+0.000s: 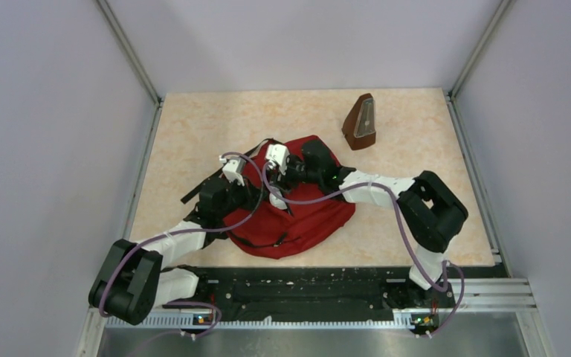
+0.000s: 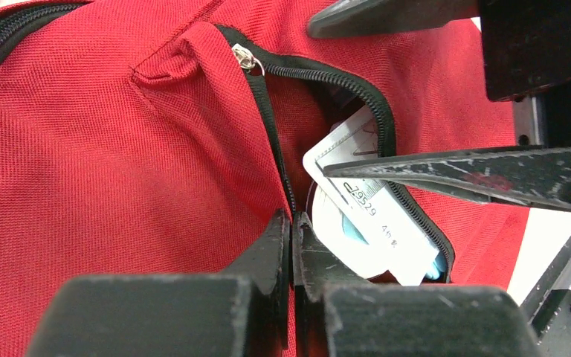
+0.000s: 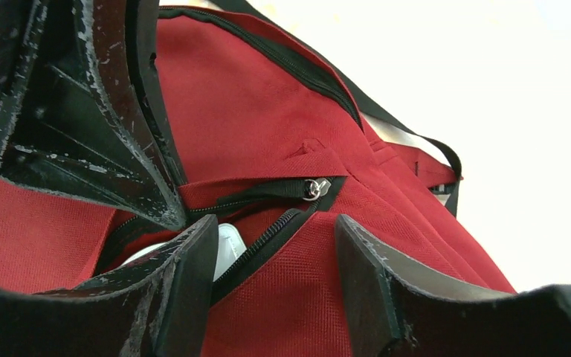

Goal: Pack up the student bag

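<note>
A red bag (image 1: 297, 230) lies on the table with a zipped pocket open. Inside the pocket are a white card (image 2: 372, 216) with printed numbers and a round white item (image 2: 331, 234). A zipper pull sits at the pocket's end, also visible as a metal pull (image 3: 317, 188) in the right wrist view. My left gripper is shut at the pocket's fabric edge; whether cloth is between its tips is hard to tell. My right gripper stands part open over the pocket, its fingers either side of the zipped edge.
A brown case (image 1: 359, 123) stands at the back right of the table. The back left and front right of the table are clear. The two grippers are close together over the bag.
</note>
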